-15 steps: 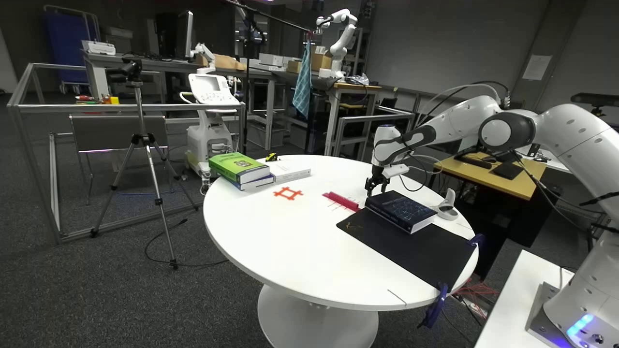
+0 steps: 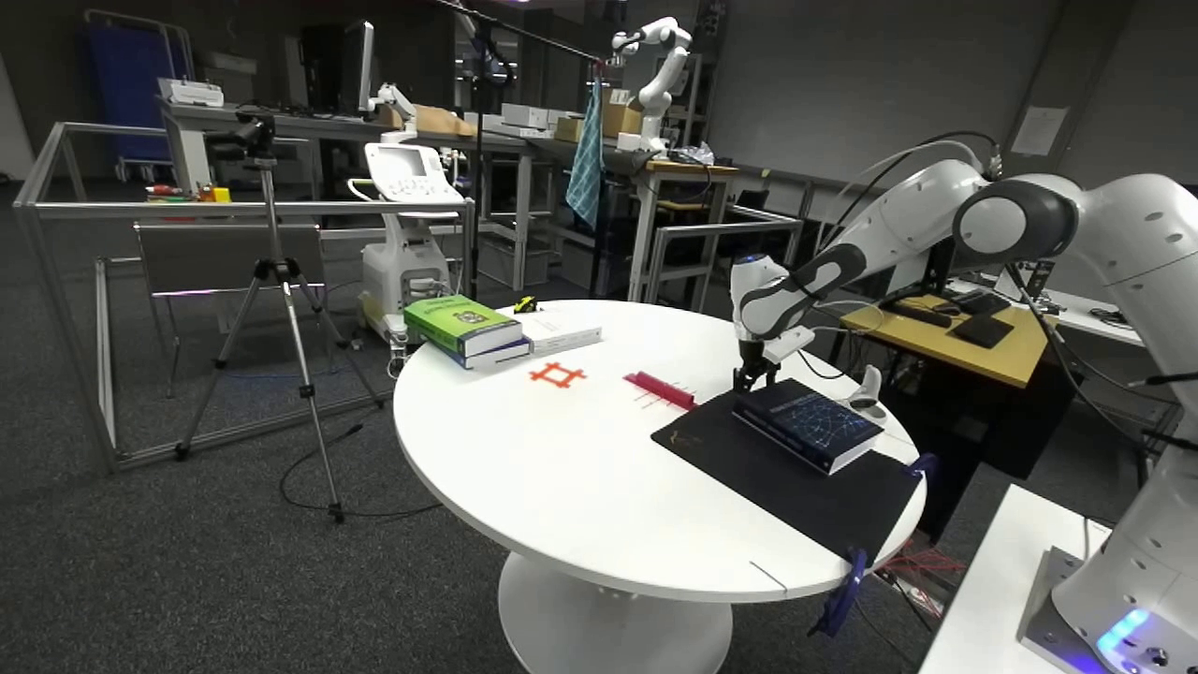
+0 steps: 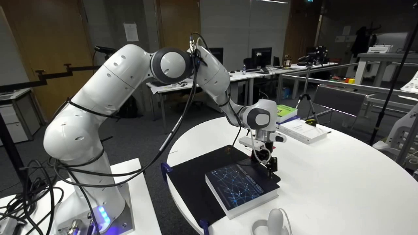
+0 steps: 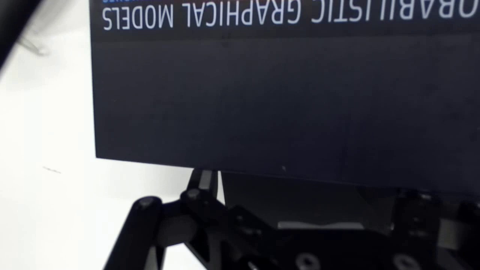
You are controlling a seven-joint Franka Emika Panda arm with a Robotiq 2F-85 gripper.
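Observation:
A thick dark blue book [image 2: 810, 421] lies flat on a black mat [image 2: 786, 485], which covers part of the round white table. Its cover, with a pale blue line pattern, faces up in exterior view 2. The arm's black gripper [image 2: 754, 380] is low at the book's edge farthest from the robot base. In the wrist view the gripper is open, its two fingers well apart along that edge of the book [image 4: 279, 103]. The fingertips are partly hidden below the cover, so contact is unclear. No object shows clamped between them.
A green book [image 2: 462, 324] lies on a blue one, beside a white book [image 2: 562, 331]. A red strip [image 2: 663, 389] and an orange hash-shaped piece [image 2: 558, 374] lie on bare table. A white controller [image 3: 274, 223] sits near the book. Blue clamps [image 2: 844, 590] hold the mat's edge.
Both the book and the gripper have shifted together toward the robot base, farther over the mat. The gripper has stayed at the book's far edge. The other table items have not moved.

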